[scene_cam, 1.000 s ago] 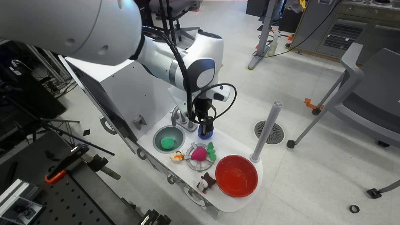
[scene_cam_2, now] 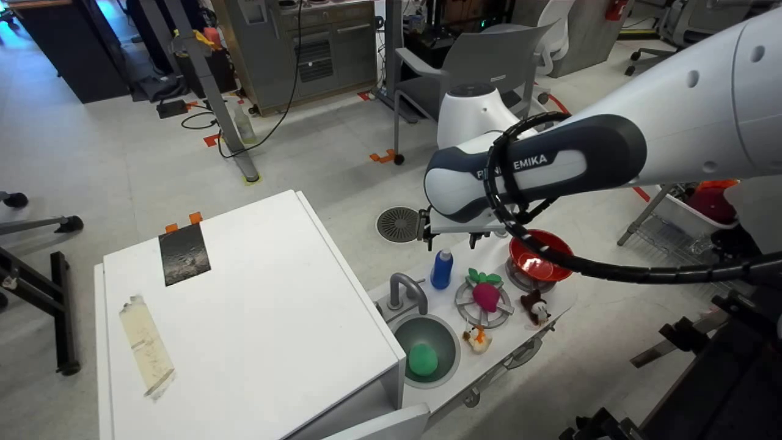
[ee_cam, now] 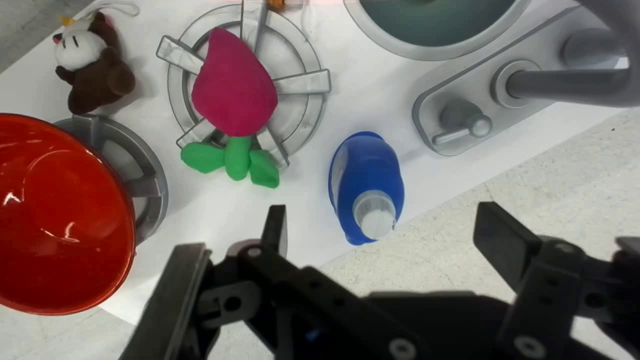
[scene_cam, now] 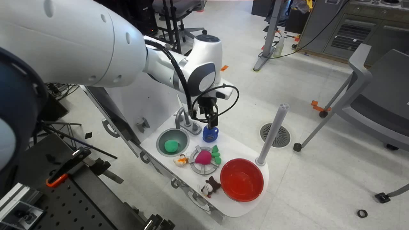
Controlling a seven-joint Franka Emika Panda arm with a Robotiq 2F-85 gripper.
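A blue bottle (ee_cam: 367, 174) with a grey-white cap stands on the white counter (scene_cam_2: 452, 310), beside the faucet base. My gripper is above it, open, with wide-apart fingers (ee_cam: 505, 246) and nothing between them. In exterior view 2 the bottle (scene_cam_2: 442, 269) shows clear below the fingers. A magenta beet-shaped toy (ee_cam: 234, 84) with green leaves rests on a grey burner ring (ee_cam: 309, 120). The red bowl (ee_cam: 60, 222) sits on another burner. Inside the sink (scene_cam: 183, 143) lies a green rounded thing (scene_cam: 171, 145).
A brown and white plush (ee_cam: 99, 66) lies near the red bowl, and a small orange and white toy (scene_cam: 180, 160) sits between sink and burner. The grey faucet (scene_cam_2: 407, 289) rises close to the bottle. A grey post (scene_cam: 273, 134) stands at the counter's end.
My gripper has risen from around the bottle, exposing more of it in exterior view 1. The bottle and other objects appear to have stayed in place.
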